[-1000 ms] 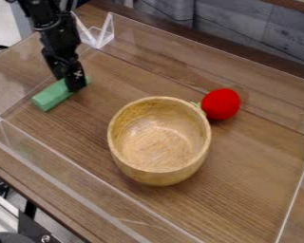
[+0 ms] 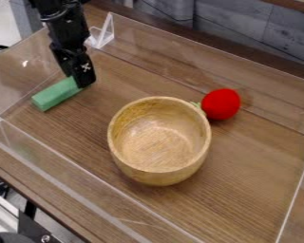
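Observation:
My gripper [image 2: 81, 74] hangs at the upper left, just behind a green block [image 2: 56, 94] that lies on the wooden table. Its black fingers point down near the block's back right end; whether they touch it or how far apart they are is unclear.
A wide tan bowl [image 2: 159, 141] stands right of centre, with a red tomato-like object [image 2: 220, 103] behind it to the right. The table's middle back and right front are bare.
My gripper has moved a little to the right at the green block, which stays lying in about the same place.

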